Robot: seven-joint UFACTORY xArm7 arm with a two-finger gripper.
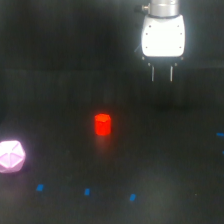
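Up at the top right hangs my gripper (162,77), a white body with two thin fingers pointing down. The fingers stand apart, and only empty space shows between them. A bright red, short cylinder-like object (103,125) is on the dark surface near the middle, lower and to the left of the gripper and well apart from it. At the left edge lies a pale pink, many-faced ball (11,156), partly cut off by the frame.
Small blue marks (132,198) dot the dark surface (150,160) along the front, and another blue mark (220,134) is at the right edge. Between the gripper and the red object the space looks clear.
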